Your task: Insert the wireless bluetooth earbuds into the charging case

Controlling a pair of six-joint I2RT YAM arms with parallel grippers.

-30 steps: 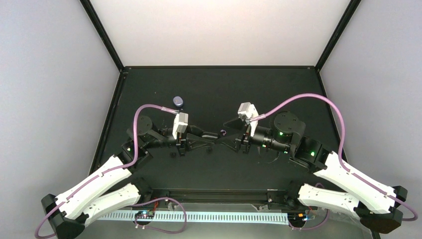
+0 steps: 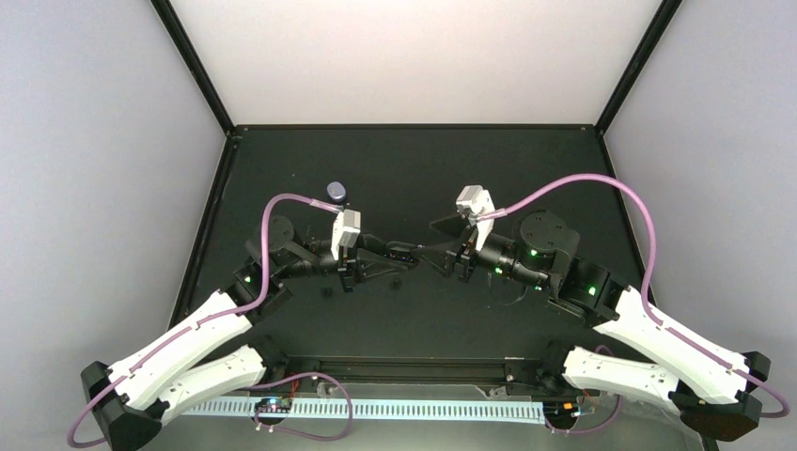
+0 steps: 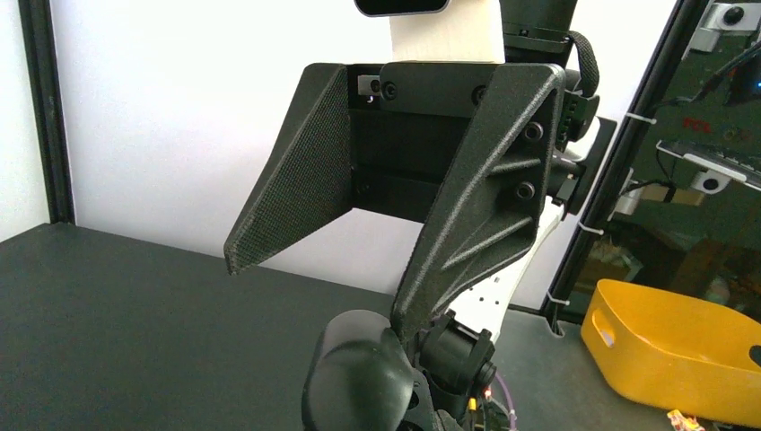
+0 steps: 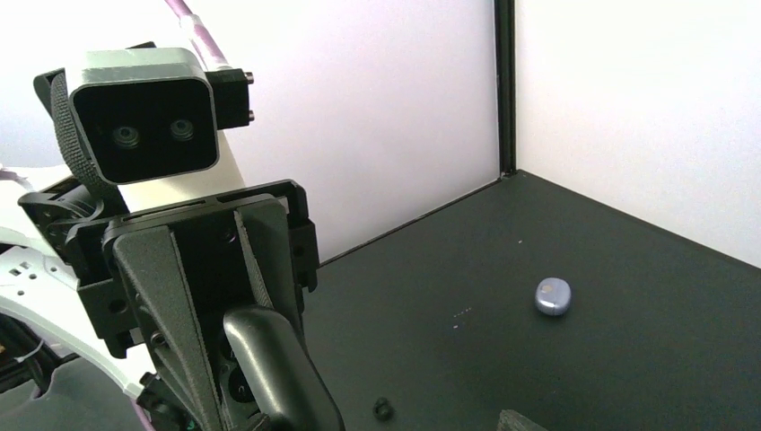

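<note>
A glossy black charging case (image 2: 403,251) is held by my left gripper (image 2: 395,258), which is shut on it above the middle of the table. In the right wrist view this case (image 4: 283,368) rises between the left gripper's fingers (image 4: 170,305), and in the left wrist view its rounded side (image 3: 359,373) stands at the bottom. My right gripper faces it with fingers apart. Nothing shows in that gap. One of its tips is close beside the case; whether they touch is unclear. No earbud can be made out now.
A lavender rounded object (image 4: 553,295) lies on the black table (image 4: 449,260) toward the back left. Small dark lumps (image 2: 326,292) rest on the table near the left arm. A yellow bin (image 3: 664,350) stands off to the side in the left wrist view. Much of the tabletop is bare.
The right gripper's lower finger has come nearer the case, and its fingers are now spread. A small ringed piece seen at its tip earlier no longer shows. My left arm has barely shifted.
</note>
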